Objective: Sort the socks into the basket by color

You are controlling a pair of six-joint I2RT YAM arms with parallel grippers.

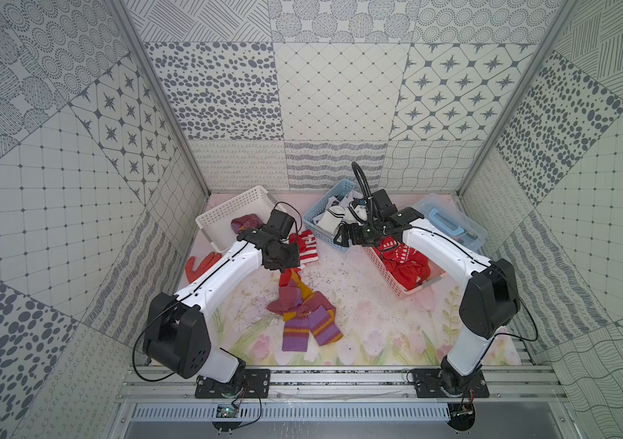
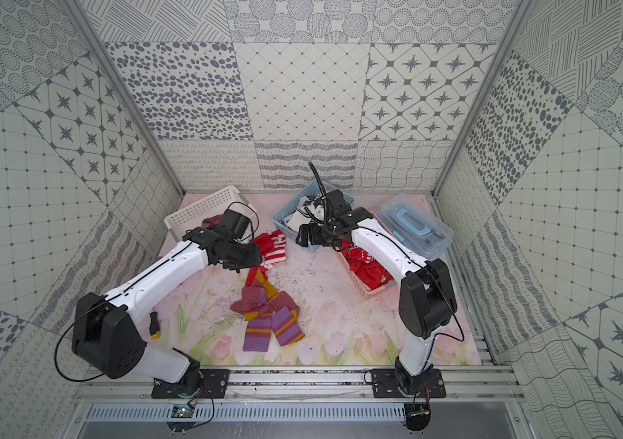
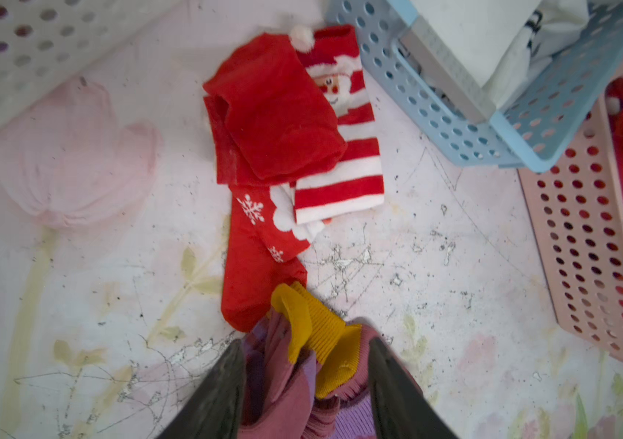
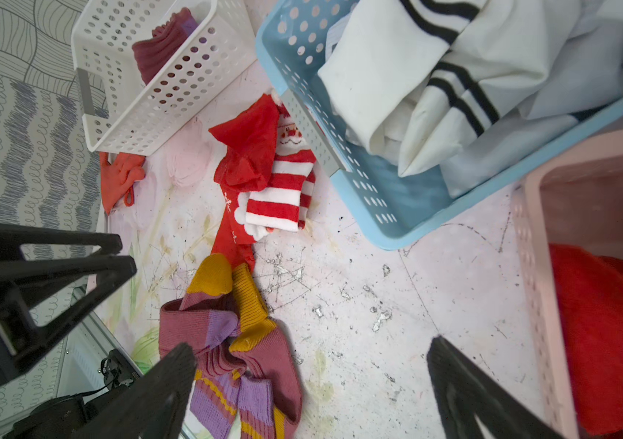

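On the table's middle lies a heap of purple-and-mustard striped socks [image 1: 304,318]. Just behind it are red and red-white Christmas socks [image 3: 282,109], partly overlapping. My left gripper is open above the striped heap's back end, nothing held. My right gripper stands open and empty over the table beside the blue basket. The white basket [image 4: 201,73] holds a folded mauve sock [image 4: 165,44]. White socks with black stripes [image 4: 457,87] fill the blue basket [image 4: 399,226]. In the pink basket [image 3: 582,241] lie red socks [image 1: 406,267], partly hidden by my right arm.
A clear lidded box with a blue handle [image 2: 413,226] stands at the back right. An orange-red glove-like item [image 1: 200,267] lies at the left edge, and a dark-handled tool [image 2: 154,325] near the front left. The table's front right is clear.
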